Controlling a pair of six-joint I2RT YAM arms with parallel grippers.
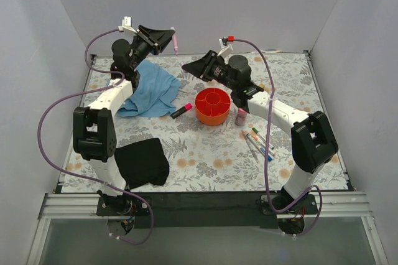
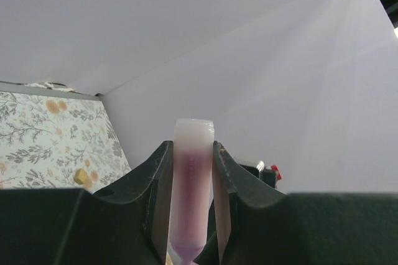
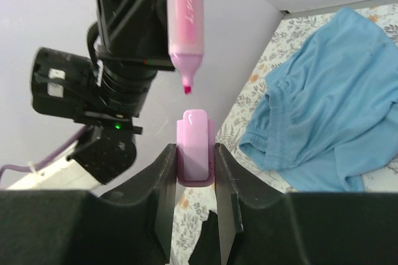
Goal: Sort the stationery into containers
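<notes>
An uncapped pink marker (image 1: 175,44) is held above the back of the table, tip down, with my left gripper shut on it. Opposite it, my right gripper has a pink cap (image 3: 196,147) between its fingertips. The cap is a little below the marker's tip and apart from it in the right wrist view. The round orange divided container (image 1: 212,119) stands on the table below the right arm. A dark marker with a pink end (image 1: 181,111) lies at its left, and several pens (image 1: 261,147) lie at the right.
A rumpled blue towel (image 1: 149,94) covers the back left. A black cloth (image 1: 143,162) lies at the front left. Close to the container's right side is a pink item (image 1: 240,117). The table's front middle is clear.
</notes>
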